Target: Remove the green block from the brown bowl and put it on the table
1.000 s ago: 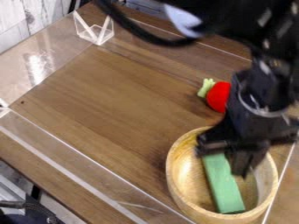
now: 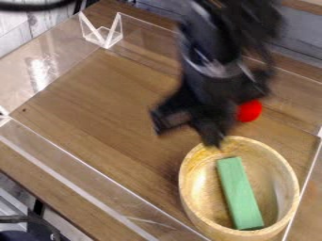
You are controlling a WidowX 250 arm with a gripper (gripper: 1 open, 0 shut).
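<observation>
The green block point(image 2: 239, 193) lies inside the brown bowl point(image 2: 191, 184), slanted along its floor, at the lower right of the camera view. My gripper point(image 2: 209, 139) hangs above and behind the bowl's far rim, dark and blurred by motion. It is open with nothing held, and the block is clear of its fingers.
A red object point(image 2: 249, 110) shows partly behind the gripper. Bare wooden table point(image 2: 107, 108) spreads left of the bowl. Clear low walls edge the workspace, and a transparent bracket point(image 2: 102, 33) stands at the far left corner.
My gripper has risen out of the bowl area and moved left and back. The block and bowl have stayed where they were. The red object was more in view and now shows less.
</observation>
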